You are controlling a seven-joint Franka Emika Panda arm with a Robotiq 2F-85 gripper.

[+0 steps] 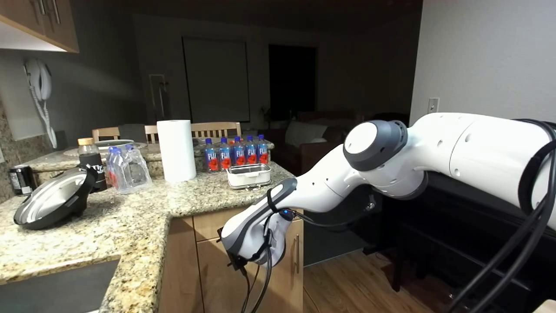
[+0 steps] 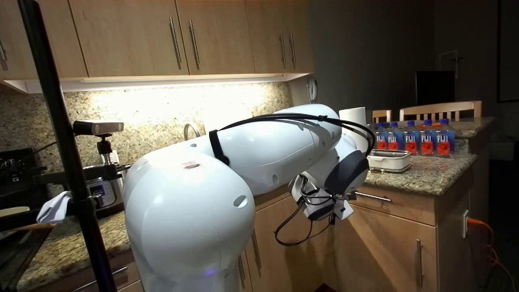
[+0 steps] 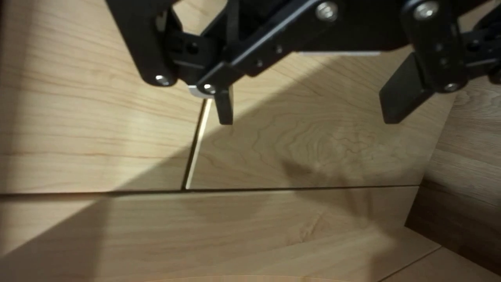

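In the wrist view my gripper is open, its two black fingers (image 3: 225,105) wide apart with nothing between them. Behind it are wooden cabinet fronts (image 3: 310,150), crossed by dark seams and by the arm's shadow. Seen from outside, the end of my arm hangs below counter height in front of the cabinet door (image 1: 224,266). The fingertips cannot be made out in either exterior view.
On the counter (image 1: 151,224) stand a white lidless box (image 1: 249,177), several FIJI bottles (image 1: 238,154), a paper roll (image 1: 176,151) and a tilted black-rimmed lid (image 1: 54,198). A sink (image 1: 57,287) lies at front left. A door handle (image 1: 297,254) juts out nearby.
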